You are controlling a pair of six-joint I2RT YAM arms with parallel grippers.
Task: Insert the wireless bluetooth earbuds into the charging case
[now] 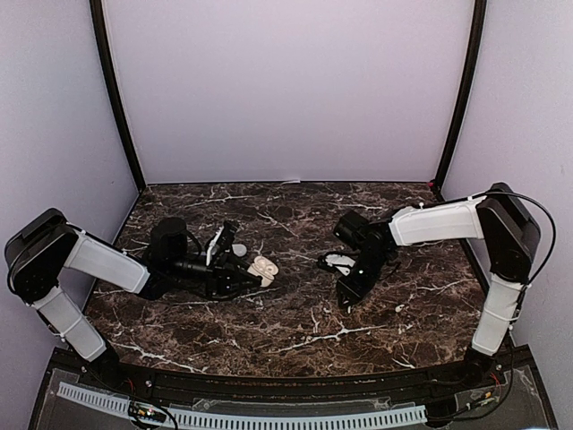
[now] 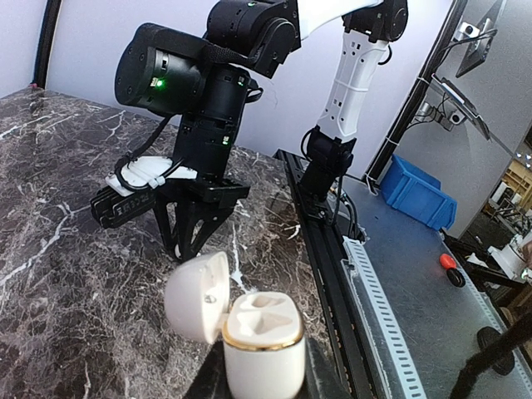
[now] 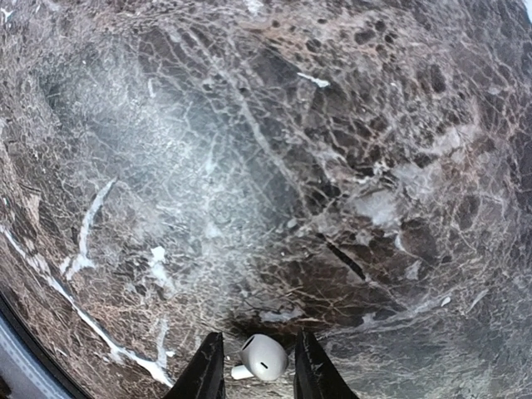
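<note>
A white charging case [image 2: 264,332] with its lid [image 2: 196,298] swung up is held by my left gripper, whose fingers press on its sides. Its two hollows face up and look empty. In the top view this case [image 1: 263,267] hangs left of centre. Low over the marble at right of centre is my right gripper [image 1: 346,298]. In the right wrist view a white earbud [image 3: 265,357] lies between its two fingers, with gaps showing on both sides. The gripper is part open.
A small white spot [image 1: 399,308] lies on the marble right of the right gripper; earbud or vein, I cannot tell. Table surface [image 1: 277,327] between the arms and toward the front is clear. A dark rail runs along the front edge.
</note>
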